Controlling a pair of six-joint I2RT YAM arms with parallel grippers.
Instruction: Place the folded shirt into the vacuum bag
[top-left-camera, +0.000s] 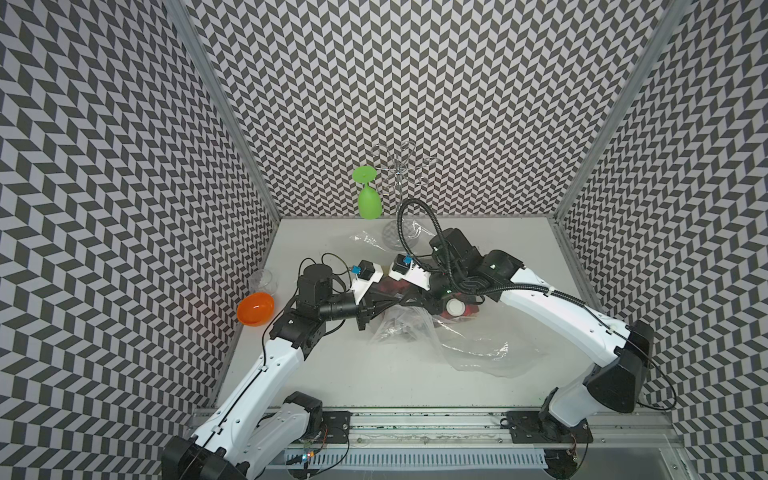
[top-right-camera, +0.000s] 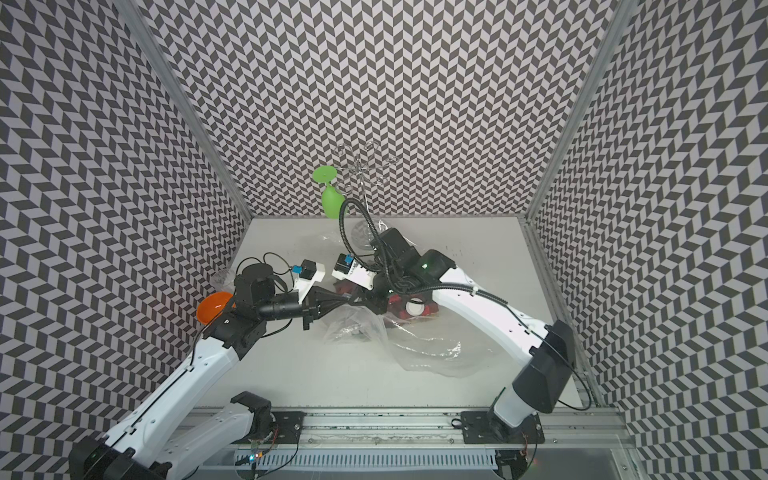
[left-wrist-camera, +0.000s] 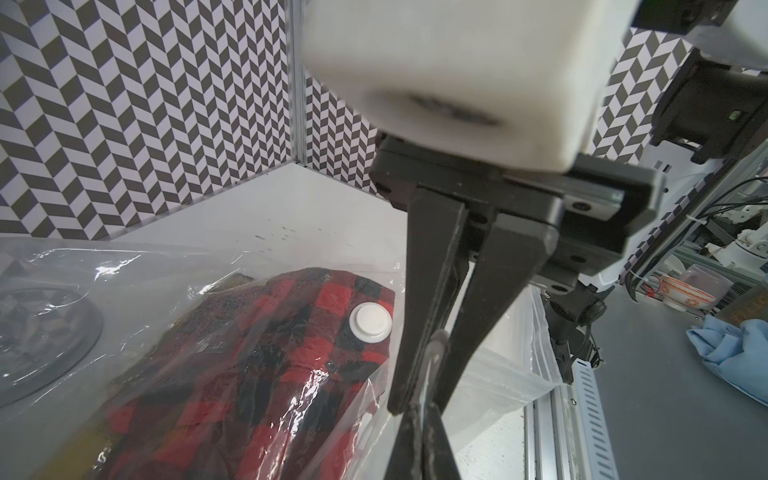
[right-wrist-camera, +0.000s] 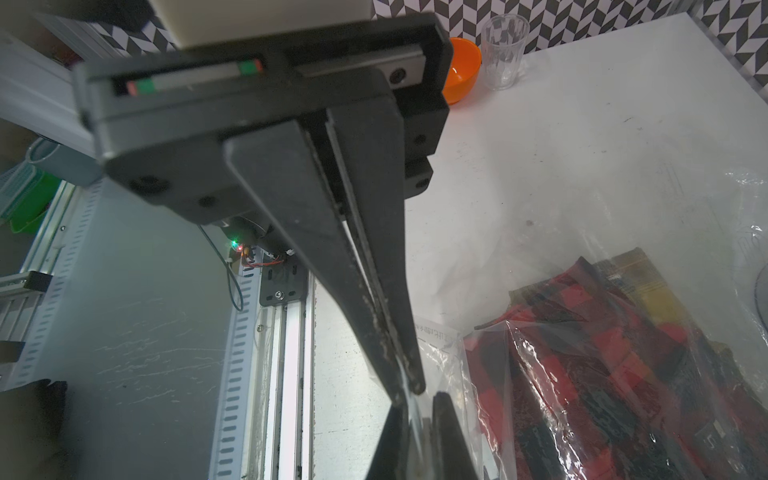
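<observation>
The red-and-black checked shirt (left-wrist-camera: 264, 360) lies inside the clear vacuum bag (top-left-camera: 488, 348), which has a white round valve (left-wrist-camera: 369, 321) showing over it. Both grippers meet above the bag's near edge at the table's middle. In the left wrist view, my left gripper is shut, with the thin bag edge between the fingertips. My right gripper is shut on that thin plastic edge too, as its wrist view shows. In both top views the fingertips are close together and partly hidden by the arms.
An orange bowl (top-left-camera: 255, 309) and a clear cup (right-wrist-camera: 504, 52) stand at the left. A green object (top-left-camera: 369, 200) and a metal stand (top-left-camera: 400, 172) are at the back. The table's right and front parts are largely bare.
</observation>
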